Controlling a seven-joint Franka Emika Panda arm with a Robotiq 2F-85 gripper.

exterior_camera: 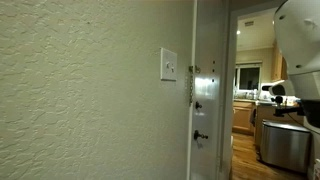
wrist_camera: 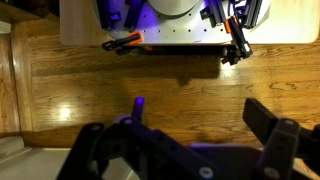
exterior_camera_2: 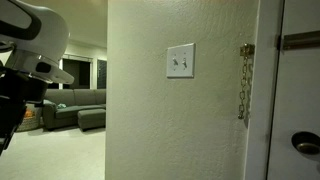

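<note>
A white light switch plate with two toggles (exterior_camera_2: 180, 61) is fixed to the textured wall in exterior view 2. Exterior view 1 shows the same plate (exterior_camera: 168, 64) from the side, left of a white door (exterior_camera: 207, 95). My gripper stands open at the bottom of the wrist view, its dark fingers (wrist_camera: 137, 108) wide apart with nothing between them. It points down over bare wooden floor. The white arm (exterior_camera_2: 38, 30) enters at the left of exterior view 2, away from the plate; its gripper end is mostly cut off there.
A door chain (exterior_camera_2: 243, 88) hangs beside the door frame, with a dark knob (exterior_camera_2: 306, 142) on the door. In the wrist view, a light-coloured platform (wrist_camera: 180, 36) with clamps and cables crosses the top. A metal bin (exterior_camera: 285, 147) stands beyond the doorway. Open floor lies below the gripper.
</note>
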